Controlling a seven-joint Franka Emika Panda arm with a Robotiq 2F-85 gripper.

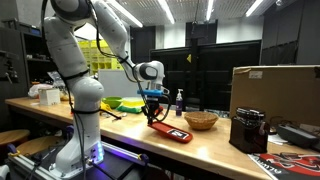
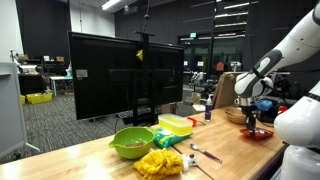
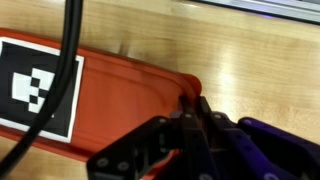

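Note:
A flat red tray (image 1: 172, 132), with a dark panel inside, is near the front edge of the wooden table (image 1: 215, 155). My gripper (image 1: 152, 118) comes down on the tray's left end. In the wrist view the red tray (image 3: 120, 90) fills the left and middle, carrying a black-and-white checkered marker (image 3: 42, 88). The dark fingers (image 3: 215, 125) of my gripper cover its right corner and look shut on the rim there; the exact contact is hidden. In exterior view 2 the tray (image 2: 255, 133) shows at the far right, under the arm.
Behind the tray stands a brown basket (image 1: 201, 121). To its right are a black canister (image 1: 248, 130) and a large cardboard box (image 1: 275, 92). A green bowl (image 2: 131, 142) and a yellow cloth (image 2: 158, 164) lie farther along the table.

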